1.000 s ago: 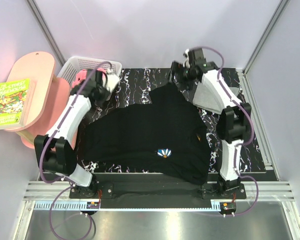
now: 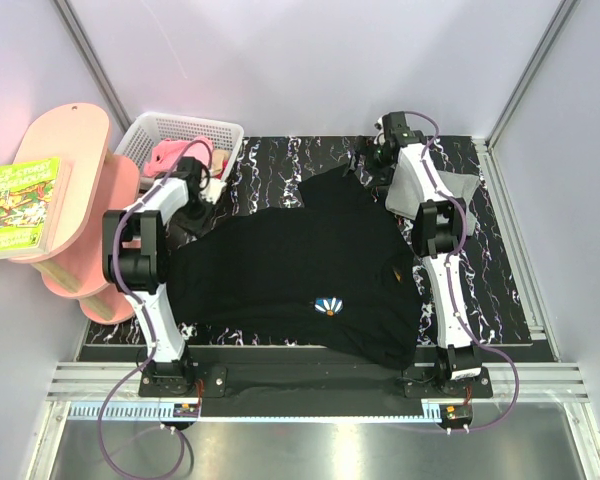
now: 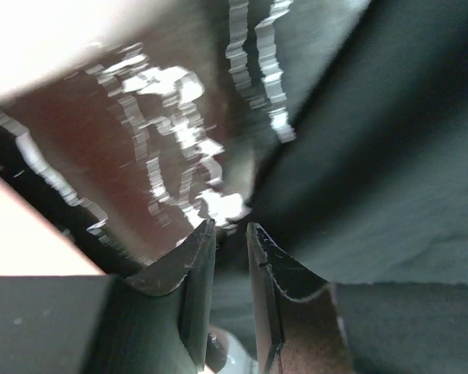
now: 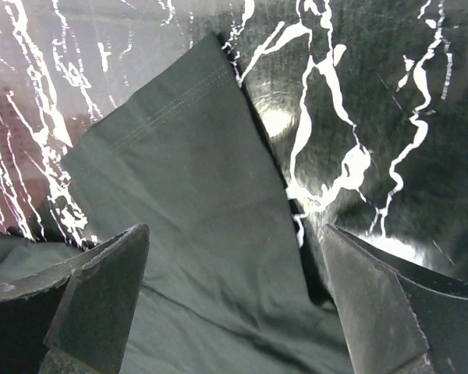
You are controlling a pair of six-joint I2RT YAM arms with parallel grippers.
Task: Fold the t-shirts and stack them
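A black T-shirt (image 2: 280, 260) with a small flower print lies spread on the marble-patterned table, one sleeve (image 4: 187, 171) pointing to the back. My left gripper is low at the shirt's left edge beside the basket, its fingertips close together with a narrow gap; whether cloth is between them is unclear. My right gripper is open above the back sleeve, whose hem and corner show between and beyond its fingers.
A white basket (image 2: 165, 127) with pink clothes stands back left, beside a pink shelf (image 2: 80, 140) with a book. A folded grey cloth (image 2: 460, 185) lies at the right. Bare table shows at the back middle.
Both arms have shifted: the left gripper down toward the shirt's left edge, the right one slightly over and down by the back sleeve. The shirt looks unchanged.
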